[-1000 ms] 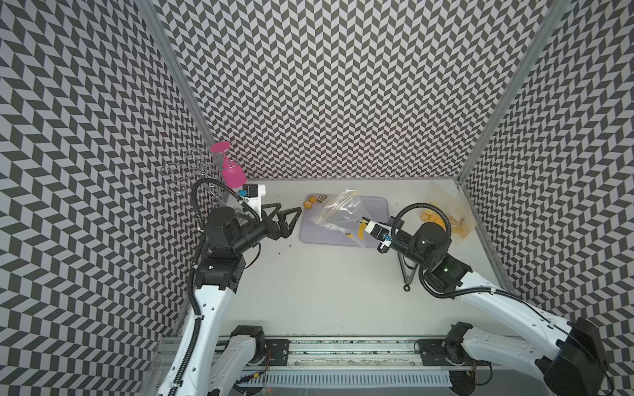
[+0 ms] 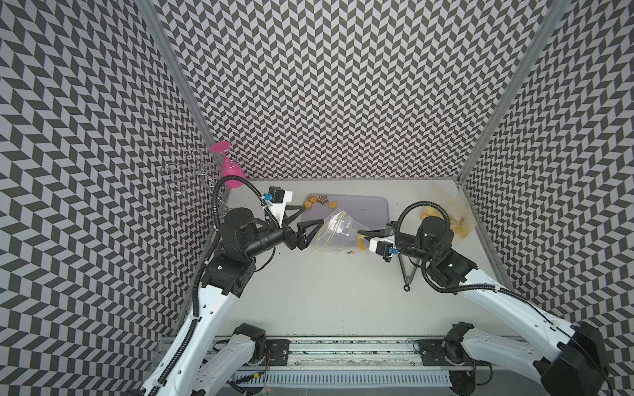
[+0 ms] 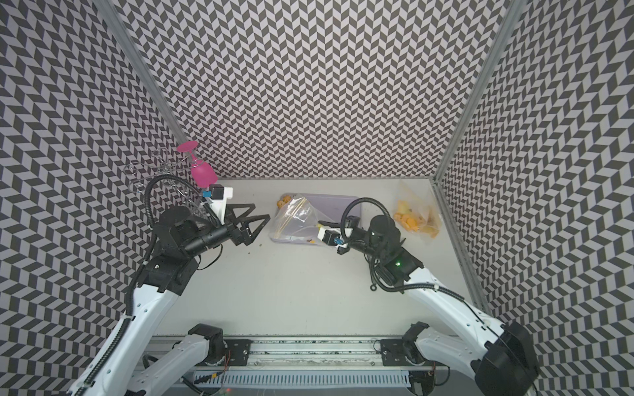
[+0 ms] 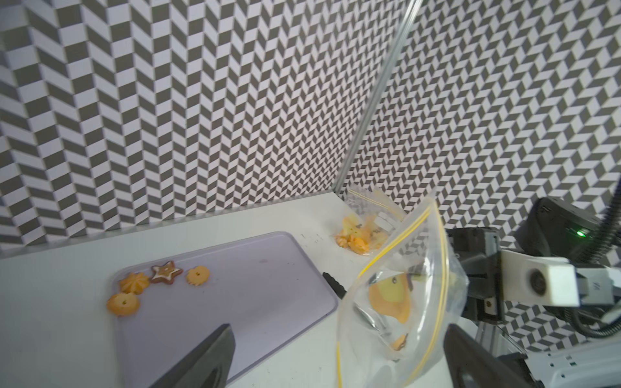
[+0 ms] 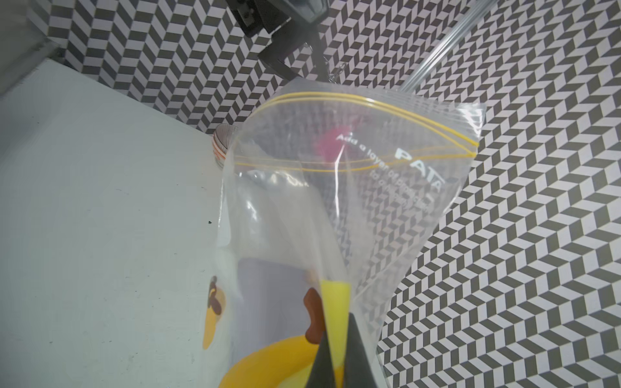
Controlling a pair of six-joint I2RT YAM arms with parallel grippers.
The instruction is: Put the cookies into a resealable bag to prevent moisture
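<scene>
A clear resealable bag [image 2: 338,227] with yellow zip lines hangs above the table, its mouth toward my left gripper [image 2: 317,215]. My right gripper is shut on the bag's lower end. In the left wrist view the bag [image 4: 423,278] gapes between its zip lines, and no loose cookie can be made out inside. My left gripper stands open just left of the bag's mouth, nothing between its fingers. Several cookies, among them a star-shaped one [image 4: 166,272] and a round one [image 4: 198,275], lie at the far left corner of the lilac tray [image 4: 258,291].
Another clear bag with yellow-orange contents [image 3: 416,217] lies at the back right. A pink glass [image 2: 231,173] and a wire rack [image 3: 155,168] stand at the left. The front of the table [image 2: 330,297] is clear.
My left gripper has moved right, up to the bag's mouth. My right gripper has turned, bringing the bag's mouth higher and toward the table's front.
</scene>
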